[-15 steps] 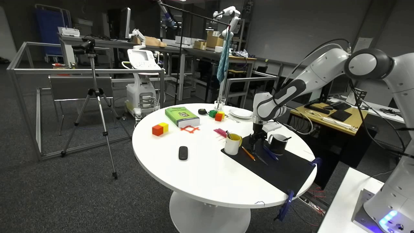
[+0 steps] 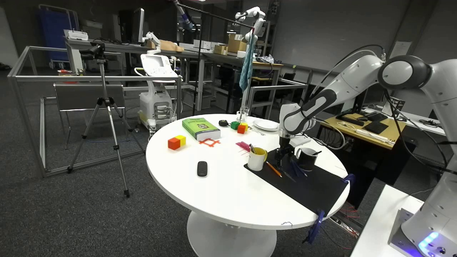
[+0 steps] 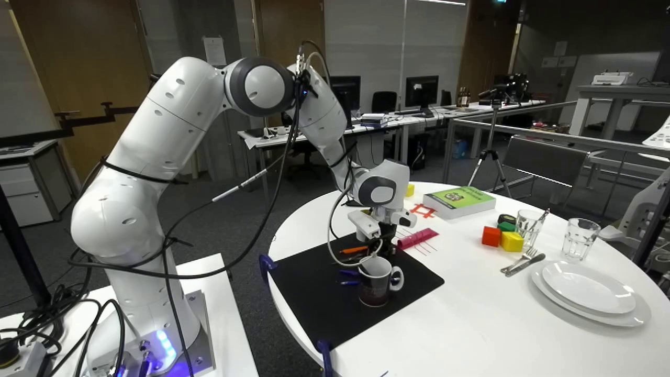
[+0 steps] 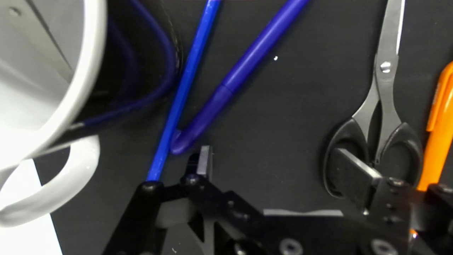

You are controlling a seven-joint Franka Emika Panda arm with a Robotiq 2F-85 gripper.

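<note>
My gripper is open above the black mat (image 4: 271, 123) in the wrist view, with nothing between its fingers. The left finger (image 4: 205, 163) is close to the lower end of a purple pen (image 4: 238, 76). A bright blue pen (image 4: 187, 80) slants along that pen's left side, their lower ends close together. Black-handled scissors (image 4: 385, 80) lie to the right, the right finger (image 4: 352, 170) overlapping one handle loop from above. An orange pen (image 4: 439, 140) is at the right edge. The mug (image 4: 95, 55) at upper left has a white rim and holds a metal item.
A white and yellow mug (image 2: 256, 159) with pens stands at the mat's corner. Clamps (image 2: 316, 227) grip the table edge. Plates (image 3: 590, 289), glasses (image 3: 578, 239), colored blocks (image 3: 491, 236) and a green book (image 3: 461, 198) lie farther off. The table's front left is mostly clear.
In exterior view 1 my gripper and forearm have shifted very slightly, the gripper a little lower. The blue pens by the dark mug look more spread apart. Mugs and scissors appear unmoved.
</note>
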